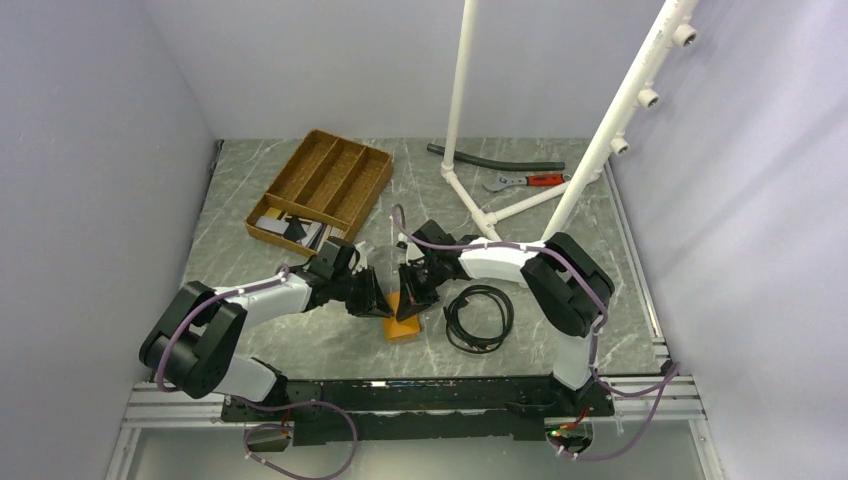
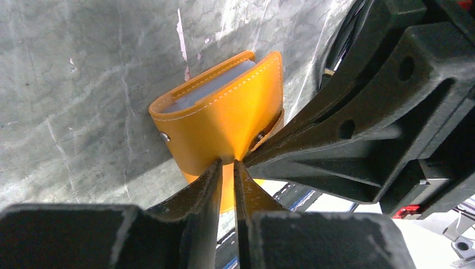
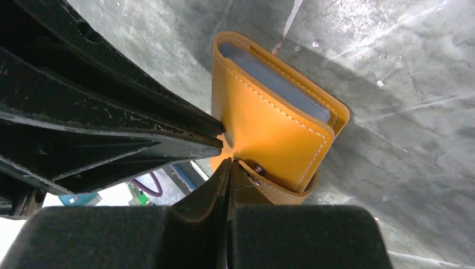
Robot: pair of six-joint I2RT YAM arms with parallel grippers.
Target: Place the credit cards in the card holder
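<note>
The orange leather card holder point(image 1: 402, 328) lies on the grey table between my two arms, its open edge showing clear sleeves point(image 2: 215, 87). On its left side my left gripper is shut on the leather, which shows between its fingertips. My right gripper is shut at the other side, its tips against the holder beside the loose snap strap point(image 3: 274, 188). No thickness shows between its fingers. Several cards point(image 1: 290, 228) lie in the front compartment of the brown tray point(image 1: 372, 190) at the back left.
A coil of black cable point(image 1: 479, 319) lies just right of the holder. White pipes point(image 1: 520, 206) stand behind my right arm, with a red-handled wrench point(image 1: 530, 181) and a dark tube point(image 1: 500, 162) further back. My left gripper is in front of the tray's right side.
</note>
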